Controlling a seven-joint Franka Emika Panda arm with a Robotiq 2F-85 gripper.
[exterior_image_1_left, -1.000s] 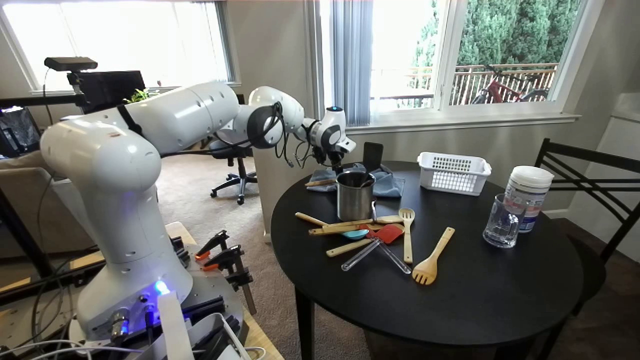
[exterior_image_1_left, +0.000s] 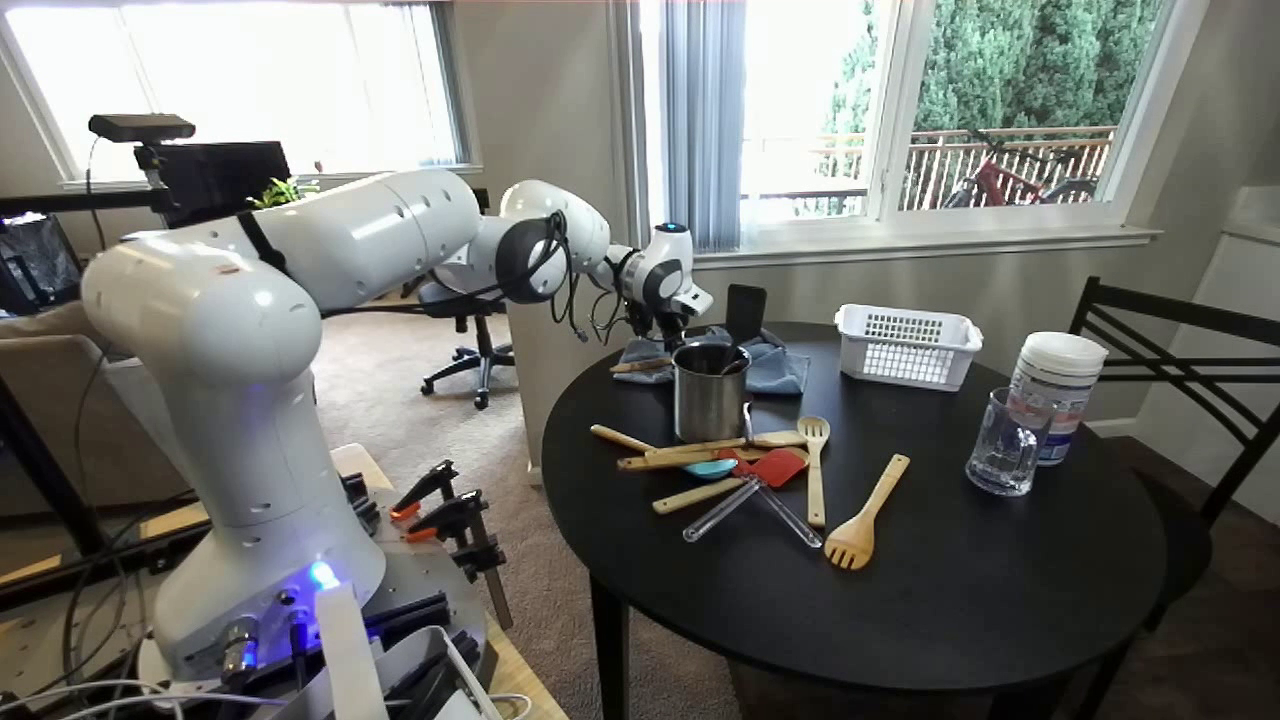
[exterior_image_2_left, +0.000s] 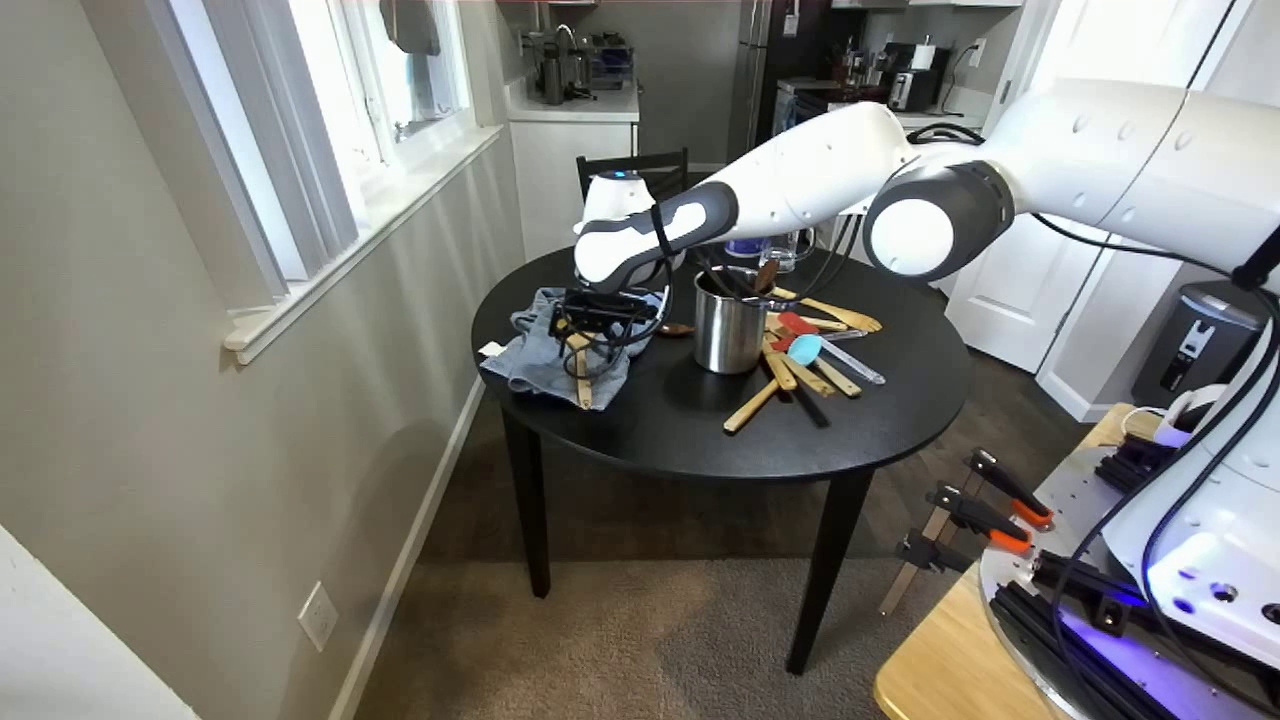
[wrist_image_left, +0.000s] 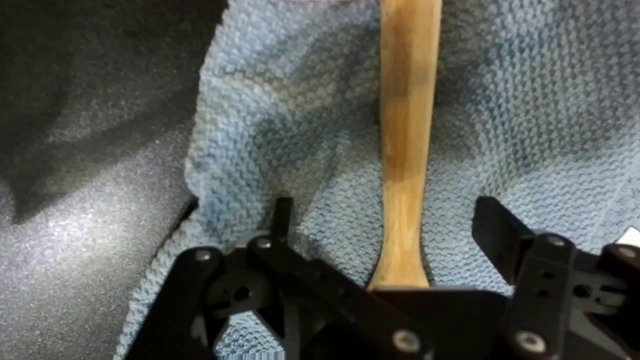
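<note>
A wooden utensil (wrist_image_left: 408, 120) lies on a crumpled blue-grey towel (wrist_image_left: 288, 132); its handle runs up between the two fingers in the wrist view, and its lower end is hidden behind the gripper body. My gripper is open over it, with fingertips (wrist_image_left: 282, 217) apart from the handle on either side. From exterior view 2, the gripper (exterior_image_2_left: 600, 322) hangs low over the towel (exterior_image_2_left: 528, 360) and the utensil's handle (exterior_image_2_left: 583, 378) sticks out toward the table edge. Beside the towel stands a steel pot (exterior_image_2_left: 728, 324) with utensils in it.
Several wooden, red and teal utensils (exterior_image_1_left: 720, 466) lie around the pot. A white basket (exterior_image_1_left: 908, 346), a glass mug (exterior_image_1_left: 1005, 450) and a white-lidded canister (exterior_image_1_left: 1062, 390) stand farther right. The front and right of the black table (exterior_image_1_left: 960, 600) are mostly clear.
My gripper has come down slightly toward the towel. The utensils, pot and other objects on the table look unmoved.
</note>
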